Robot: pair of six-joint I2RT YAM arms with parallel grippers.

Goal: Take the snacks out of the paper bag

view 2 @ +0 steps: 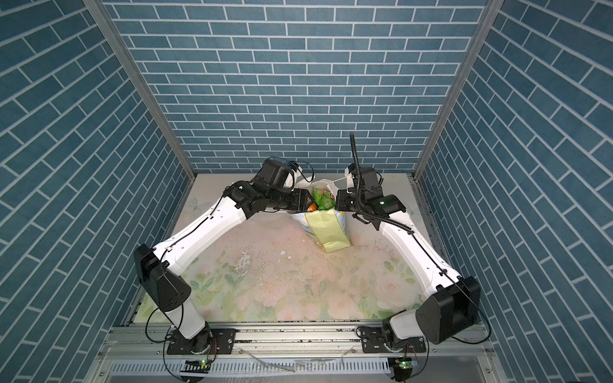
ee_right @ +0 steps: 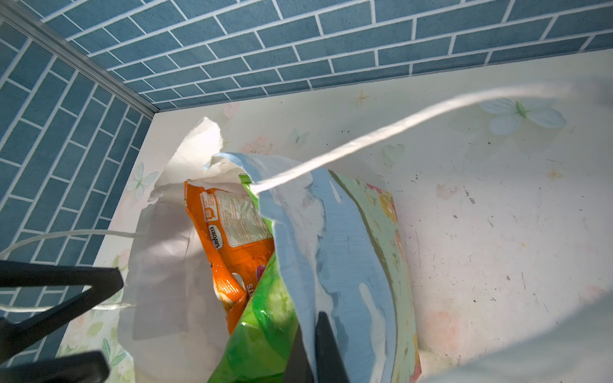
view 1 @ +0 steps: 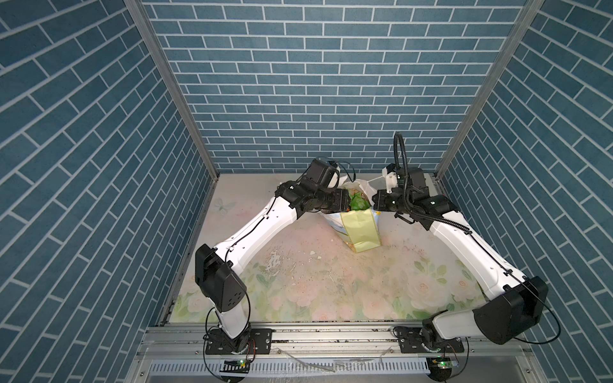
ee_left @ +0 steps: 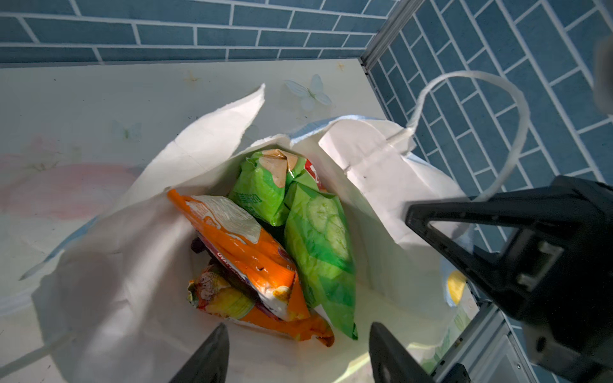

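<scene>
The paper bag stands at the back middle of the table, its top open. Inside, the left wrist view shows a green snack pack, another green pack and orange packs. My left gripper is over the mouth, fingers parted, nothing between them. My right gripper is shut at the bag's right rim, whose thin paper appears to run between its fingertips.
The floral table is clear in front and to the left of the bag. Tiled walls enclose it behind and at both sides. A white handle loop arches from the bag's right rim.
</scene>
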